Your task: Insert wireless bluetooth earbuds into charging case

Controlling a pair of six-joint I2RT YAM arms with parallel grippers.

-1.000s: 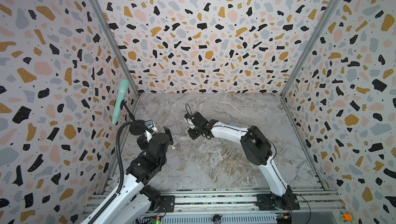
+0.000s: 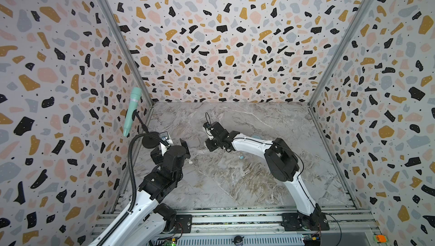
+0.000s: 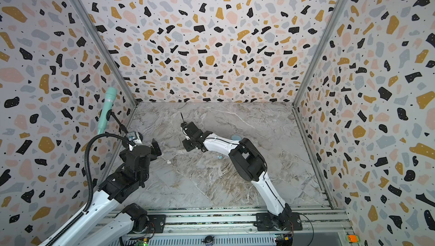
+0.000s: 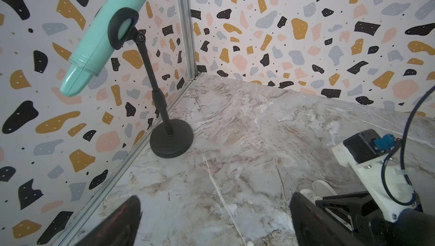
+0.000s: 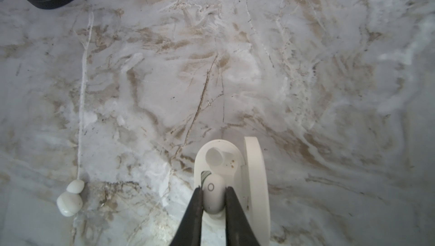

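The white charging case [image 5: 256, 187] stands open in the right wrist view, its lid upright on the right and one empty round well at the back. My right gripper is shut on a white earbud [image 5: 213, 187] over the case's nearer well. A second white earbud [image 5: 69, 203] lies on the marble to the left, with a small rounded end beside it. My left gripper stands open at the left side of the table, nothing seen between its fingers.
A mint cylindrical device [image 4: 97, 42] sits on a black stand [image 4: 171, 144] at the left wall. Faint pale-blue items [image 3: 235, 138] lie behind and near the right arm. The rear of the table is clear.
In the top left view my right gripper and its cable have shifted very slightly. The left arm has not visibly moved.
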